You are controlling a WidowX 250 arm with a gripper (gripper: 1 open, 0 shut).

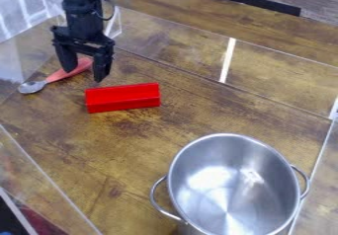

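Note:
My black gripper (pixel 85 59) hangs at the upper left, fingers apart and pointing down, over the pink-handled spoon (pixel 63 75). The spoon lies on the wooden table at the left, its metal bowl toward the lower left. Whether the fingers touch the handle I cannot tell. A red block (pixel 123 97) lies just in front of the gripper. A large steel pot (pixel 235 188) with two handles stands at the lower right.
The middle and upper right of the wooden table (pixel 244 101) are bare, crossed by a short white strip (pixel 227 60). A clear panel and white frame edge the left side.

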